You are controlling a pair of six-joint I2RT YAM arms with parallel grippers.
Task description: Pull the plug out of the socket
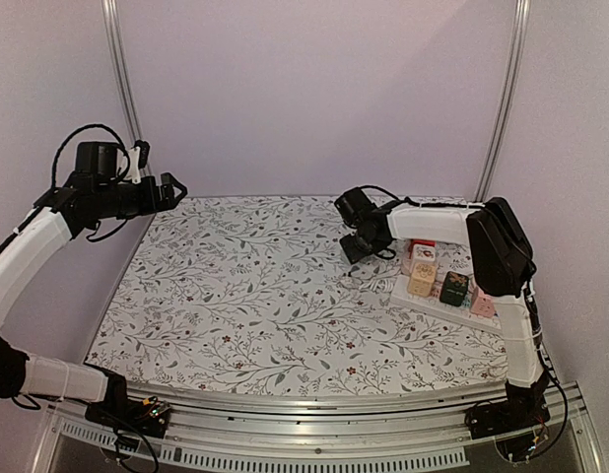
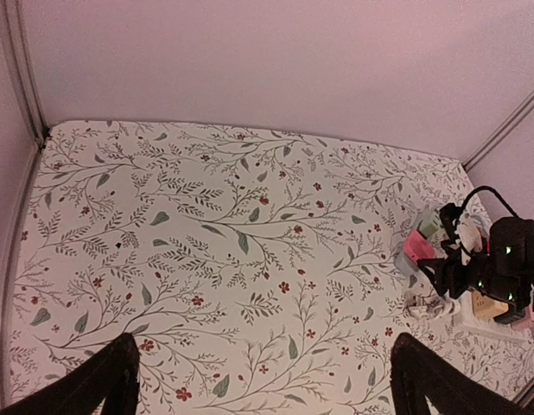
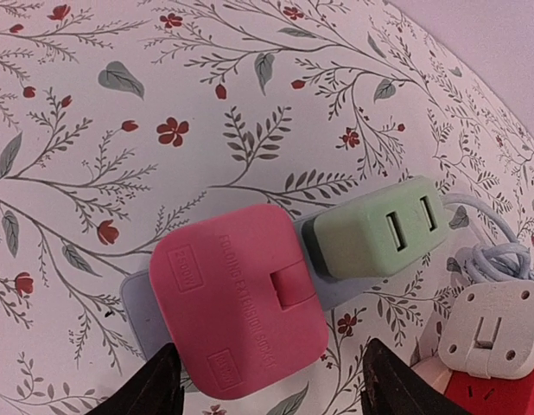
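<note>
A pink block-shaped plug sits on a grey power strip in the right wrist view. Next to it on the same strip is a pale green block with two slots. My right gripper is open, one finger near the pink block's lower left edge and the other apart on its right. From the left wrist view, the pink block shows just beside the right gripper's fingers. In the top view the right arm hides most of the strip. My left gripper hangs open and empty at the far left.
A white strip with several coloured blocks lies at the right. A red and white block stands close to my right gripper's right finger. A grey cable is coiled behind. The table's middle and left are bare.
</note>
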